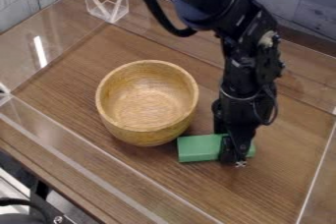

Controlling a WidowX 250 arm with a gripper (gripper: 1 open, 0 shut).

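A green rectangular block (199,149) lies on the wooden table just right of a tan round bowl (147,95). My black gripper (234,153) is down over the block's right part, shut on it, its tips at the table level. The fingertips are dark and partly hard to make out against the block.
The table (79,120) has free room at the left and to the right of the arm. A clear plastic piece (108,4) sits at the back left edge. A dark cable lies at the lower left corner.
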